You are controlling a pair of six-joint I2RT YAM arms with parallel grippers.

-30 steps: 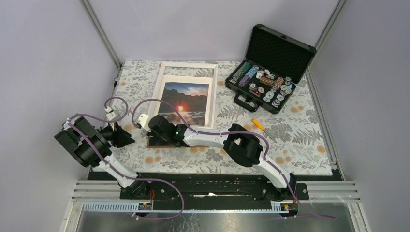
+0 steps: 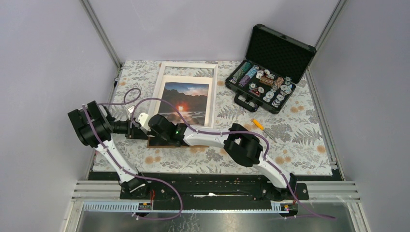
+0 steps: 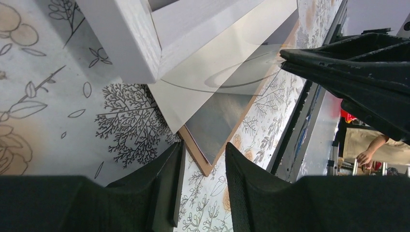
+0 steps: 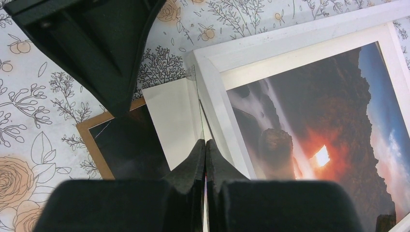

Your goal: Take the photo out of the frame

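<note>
The photo (image 2: 185,103), a sunset over rocks with a cream mat, lies beneath the white frame (image 2: 215,82). In the left wrist view the mat's edge (image 3: 217,72) sticks out below the frame, over a brown-edged backing board (image 3: 223,157). My left gripper is at that board's corner, fingers apart, with tablecloth showing on both sides of the corner between them. My right gripper is shut at the frame's lower edge. A thin clear sheet (image 3: 249,72) reaches its fingertips, its edge standing between them.
An open black case (image 2: 270,72) of poker chips stands at the back right. An orange-handled tool (image 2: 257,124) lies to the right of the frame. The right half of the table's front is mostly clear.
My left gripper has moved right, from the bare cloth to the lower left corner of the backing board. My right arm, the frame and the photo have stayed put.
</note>
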